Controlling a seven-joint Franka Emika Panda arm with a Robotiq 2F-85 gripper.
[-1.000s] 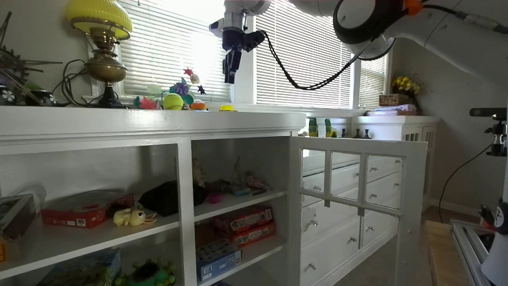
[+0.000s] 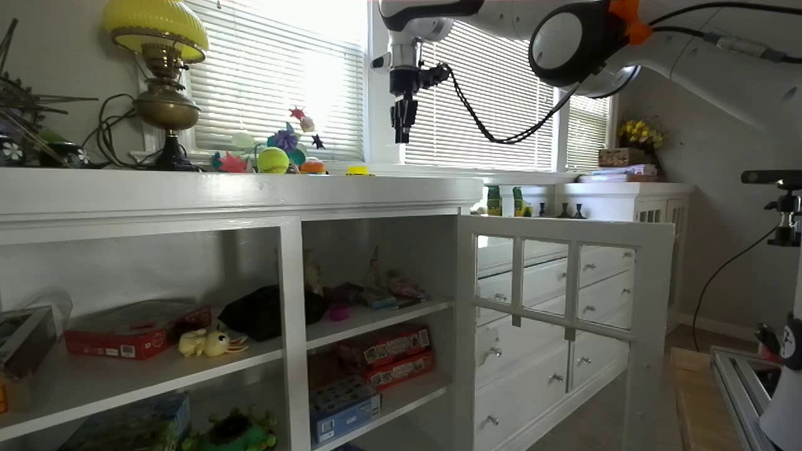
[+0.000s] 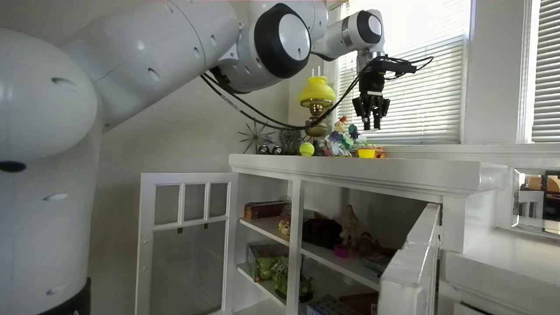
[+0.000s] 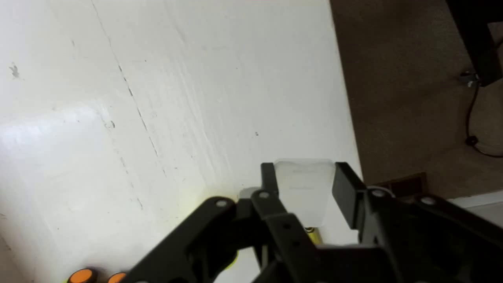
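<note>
My gripper (image 2: 403, 138) points down above the white cabinet top (image 4: 212, 94). A pale, translucent object (image 4: 304, 193) fills the gap between its two black fingertips in the wrist view, and the fingers are shut on it. What exactly this object is I cannot tell. In exterior view 2 the gripper (image 3: 371, 127) hangs clear of the surface, with only a whitish trace showing at its tips.
Along the cabinet top stand a yellow item (image 2: 359, 170), an orange one (image 2: 312, 166), a tennis ball (image 2: 272, 160), colourful flower ornaments (image 2: 286, 139) and an oil lamp (image 2: 166, 90). An open glass-paned door (image 2: 650, 300) juts out below. Cabinet top to the right looks bare.
In exterior view 1 my gripper is further to the right and slightly lower than about a second ago, at the edge of the middle window instead of the left one. Objects on the cabinet stay where they were.
</note>
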